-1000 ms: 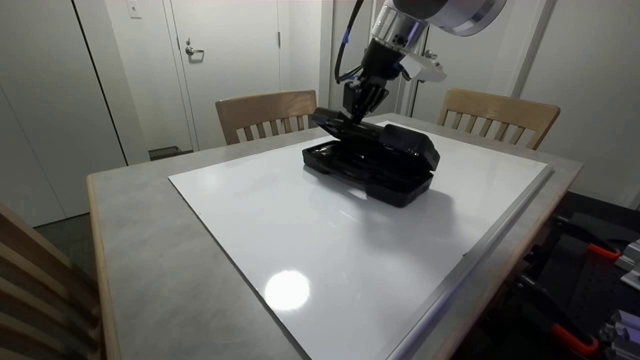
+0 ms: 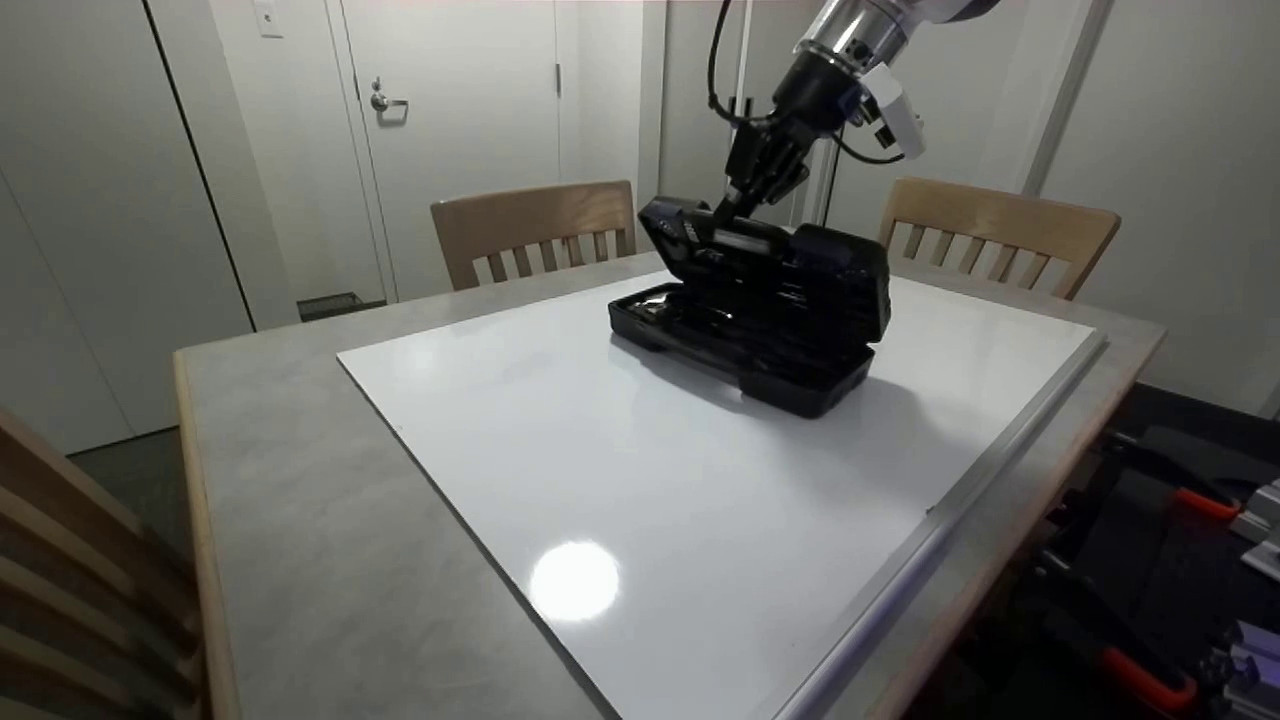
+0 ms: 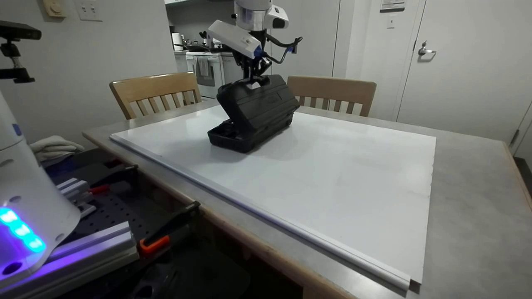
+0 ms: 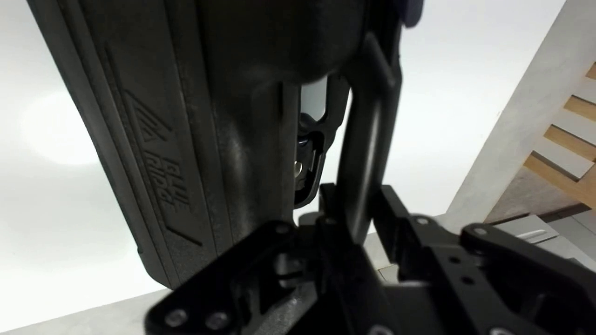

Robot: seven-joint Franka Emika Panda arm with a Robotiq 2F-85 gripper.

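A black plastic tool case (image 2: 768, 384) rests on the white board, its lid (image 3: 264, 102) tilted up well clear of the base. In the wrist view the lid's outer face (image 4: 162, 150) with embossed lettering fills the left, and the lid's handle bar (image 4: 366, 150) runs down between my fingers. My gripper is shut on that handle. Part of the open base (image 4: 304, 173) shows through the handle gap, with something shiny inside that I cannot make out. From the first exterior side, the gripper (image 2: 734, 206) sits at the lid's raised edge.
The white board (image 2: 576, 480) is otherwise clear, with wide free room in front of the case. Wooden chairs (image 2: 540, 228) stand behind the table. Clamps with orange parts (image 3: 154, 245) line the robot's side of the table.
The lid has swung further up, widening the opening. My gripper has risen and shifted rightward in the first exterior view, while the base has moved only slightly.
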